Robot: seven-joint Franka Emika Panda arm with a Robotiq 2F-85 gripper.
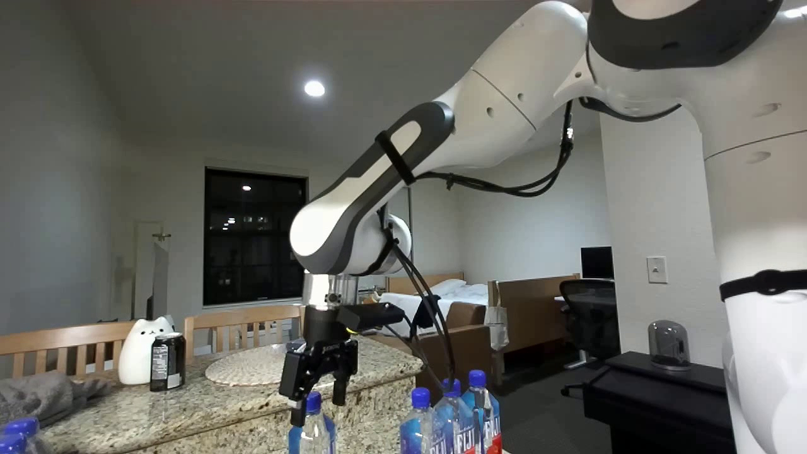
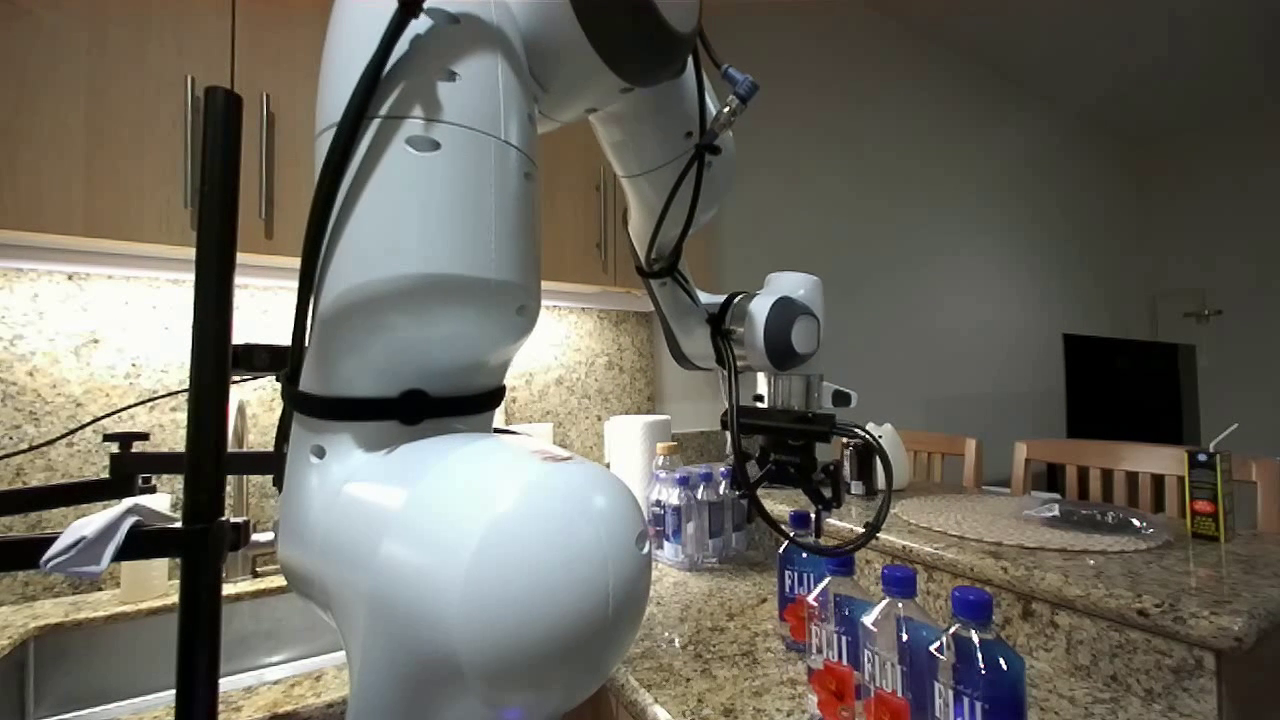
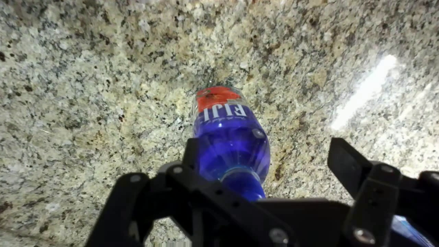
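A single water bottle with a blue cap [image 1: 313,401] stands upright, apart from a row of others. My gripper [image 1: 318,401] is open and has its fingertips down at about cap height. In the wrist view the blue bottle [image 3: 232,140] appears between the open fingers, much closer to the left one, which overlaps its edge. Part of its cap is hidden behind the gripper body. From the other side, the same bottle [image 2: 797,576] stands beneath the gripper [image 2: 823,510].
Three similar bottles [image 2: 894,642] stand in a row nearby. A wrapped bottle pack [image 2: 696,518] is at the back of the counter. The raised granite ledge [image 1: 227,401] holds a round woven mat [image 1: 249,366], a black can [image 1: 167,362] and a white cat figure [image 1: 140,349].
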